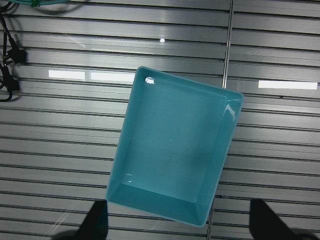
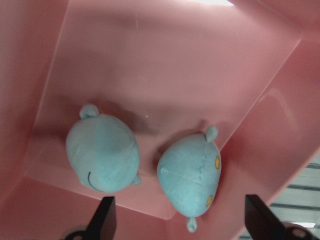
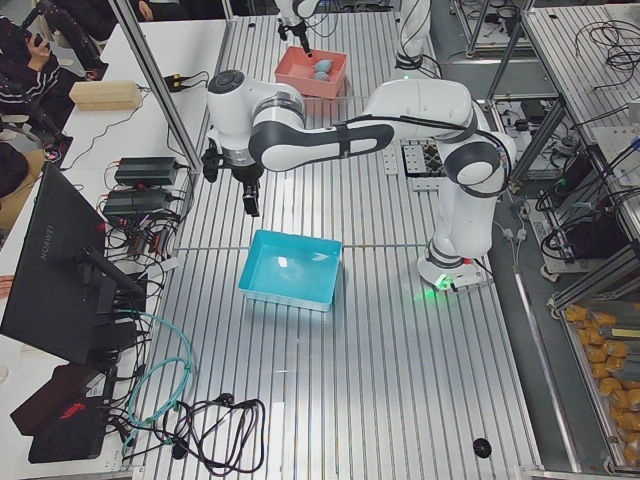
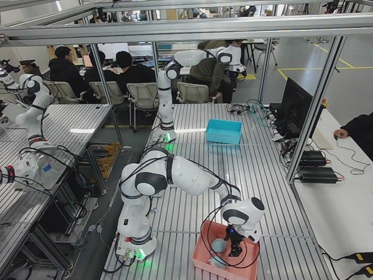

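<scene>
A pink bin [image 4: 201, 259] holds two light-blue plush toys, one with a stitched smile [image 2: 102, 152] and one with yellow spots [image 2: 187, 175]. Both lie on the bin floor in the right wrist view. My right gripper is over them, open, with nothing between its fingers. A cyan bin [image 1: 170, 145] stands empty on the slatted table beneath my left gripper, which hangs above it, open and empty.
Black cables [image 3: 230, 430] and a teal hose [image 3: 160, 390] lie beside the cyan bin. A monitor [image 3: 55, 260] and power units [image 3: 145, 170] stand on the side desk. The table between the bins is clear.
</scene>
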